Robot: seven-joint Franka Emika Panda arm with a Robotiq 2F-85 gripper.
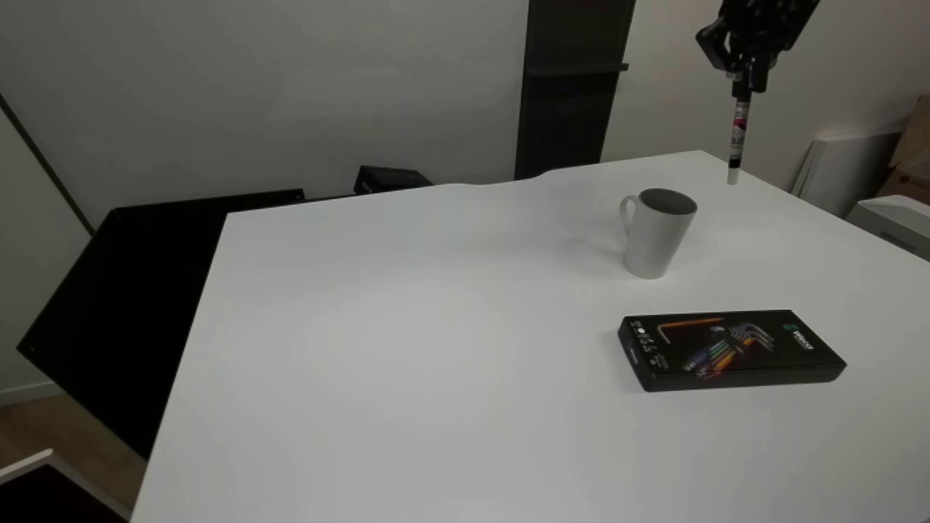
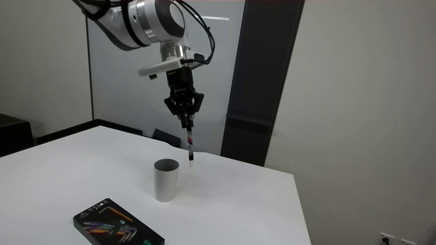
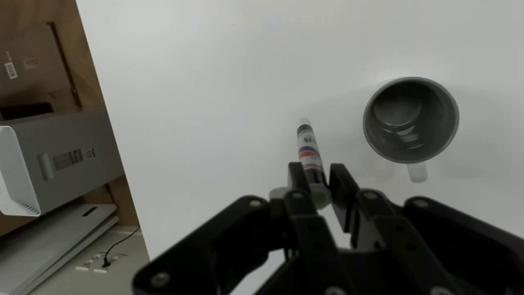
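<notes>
My gripper is shut on a marker (image 3: 309,147), white with a dark band and red and blue print. The marker hangs near upright, its pale end pointing down, and in exterior view 1 the marker (image 1: 738,135) is clear of the table. A white mug (image 1: 658,240) with a grey inside stands upright on the table, handle to the left there. In the wrist view the mug (image 3: 411,120) lies to the right of the marker, a gap of bare table between them. In exterior view 2 the gripper (image 2: 187,122) is above and to the right of the mug (image 2: 165,181).
A flat black box with pictured hex keys (image 1: 732,349) lies on the white table (image 1: 392,349) in front of the mug. Most of the table is bare. Off the table's edge stand a pale grey appliance (image 3: 64,162) and a cardboard box (image 3: 37,64).
</notes>
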